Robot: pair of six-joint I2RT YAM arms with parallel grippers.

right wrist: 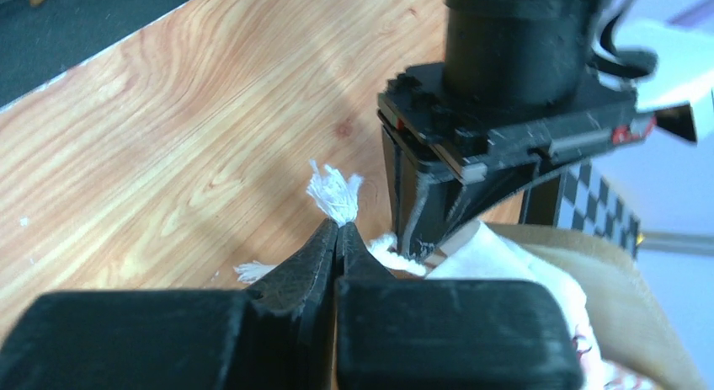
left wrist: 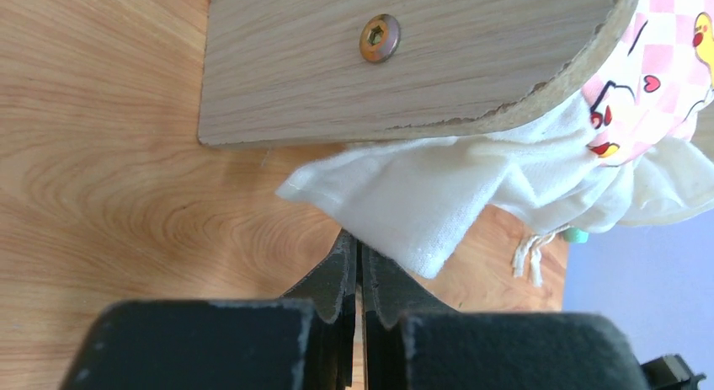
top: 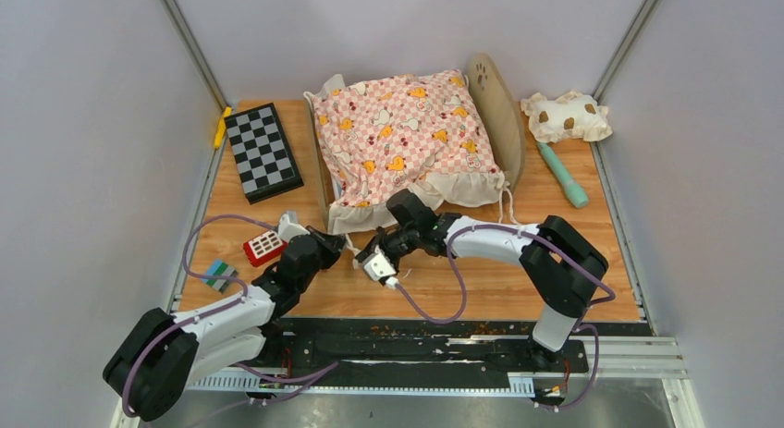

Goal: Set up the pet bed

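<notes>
The pet bed has a wooden frame (top: 499, 114) under a pink checked cover (top: 398, 123) with a white ruffled edge. By its front left corner, both grippers are close together. My left gripper is shut beneath a hanging white cloth flap (left wrist: 412, 196), just below the wooden end panel (left wrist: 311, 70); whether anything thin lies between its tips is hidden. The right gripper is shut on a white cord, whose frayed end (right wrist: 334, 192) sticks out past the tips. More cord (right wrist: 391, 257) runs beside the right gripper's fingers, and another frayed end (right wrist: 253, 271) shows to the front.
A checkerboard (top: 265, 151), a red calculator-like box (top: 264, 248) and a small blue-green block (top: 220, 274) lie left. At the right are a cream pillow (top: 566, 117) and a green roller (top: 562, 174). Another pair of cords (top: 507, 202) hangs at the front right corner. Bare table (top: 462, 294) lies in front.
</notes>
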